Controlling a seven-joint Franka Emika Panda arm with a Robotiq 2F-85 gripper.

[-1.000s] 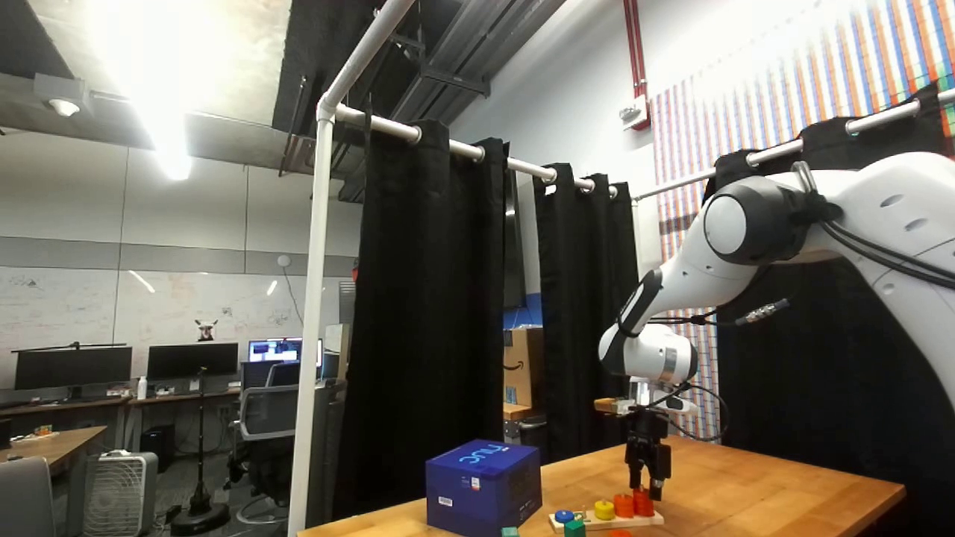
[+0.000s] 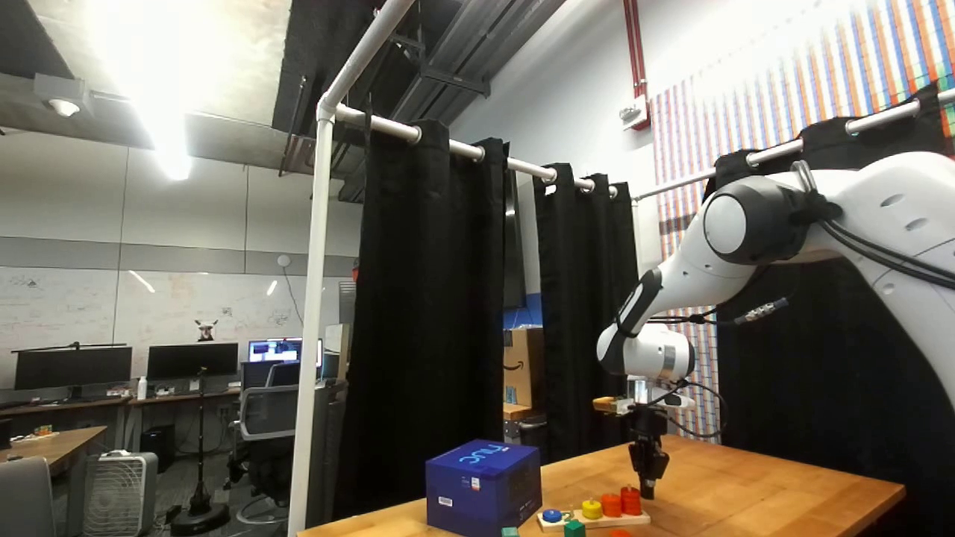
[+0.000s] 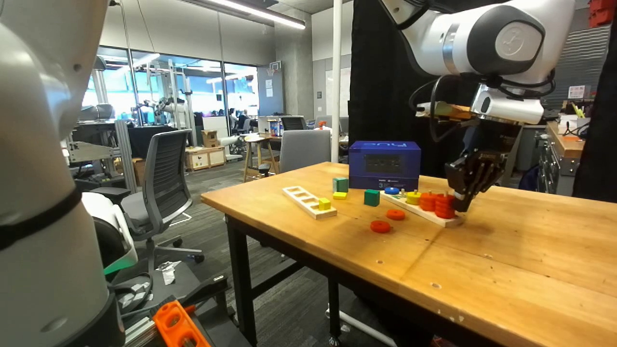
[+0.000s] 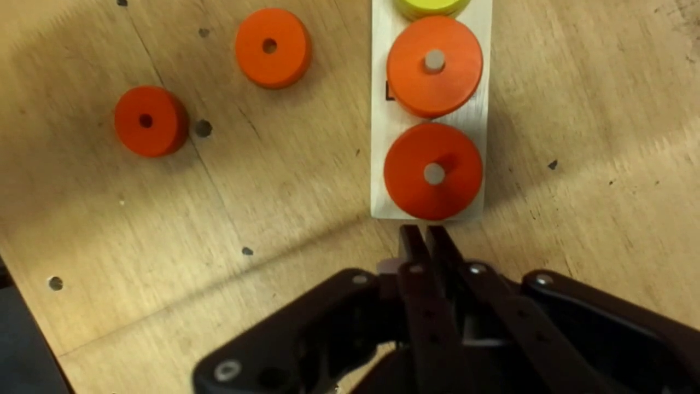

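Note:
My gripper is shut in the wrist view, with no ring between its fingertips. Just beyond its tips stands the red ring stack (image 4: pixel 420 190) on the end peg of the pale wooden peg board (image 4: pixel 382 177). An orange ring stack (image 4: pixel 420 92) fills the neighbouring peg. Part of a yellow ring (image 4: pixel 430 5) shows at the top edge. In exterior view 2 the board also carries a blue ring (image 3: pixel 391 191) at its far end. Loose on the table lie a red ring (image 4: pixel 150 121) and an orange ring (image 4: pixel 270 47).
A blue box (image 3: pixel 384 167) stands behind the board. A green block (image 3: pixel 371 197), a yellow block (image 3: pixel 339 195) and a wooden frame (image 3: pixel 306 202) with a yellow cube (image 3: pixel 324 203) lie to the left in exterior view 2. The table's right side (image 3: pixel 543 243) is clear.
My gripper went from wide open to shut. Its fingers missed the red ring stack on the end peg and caught none of its rings. Over the last second the board with its rings has slid left, away from the fingers. The loose rings barely shifted in view.

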